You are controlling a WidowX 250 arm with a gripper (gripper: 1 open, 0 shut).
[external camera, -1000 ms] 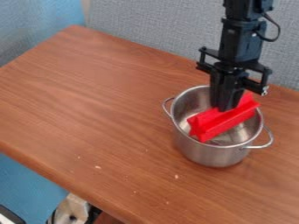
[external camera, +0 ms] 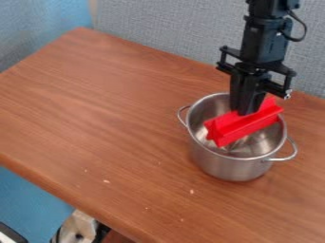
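Note:
A steel pot with two side handles stands on the wooden table at the right. A red block-like object lies tilted across the pot's opening, partly inside. The black gripper reaches down from above onto the red object's upper part; its fingertips are small and partly hidden, so whether it is closed on the object is unclear.
The wooden table is clear on the left and centre. A grey textured wall runs behind it. Part of other equipment shows at the bottom left below the table edge.
The gripper and arm have risen slightly, and the red object sits a little higher in the pot than a second ago.

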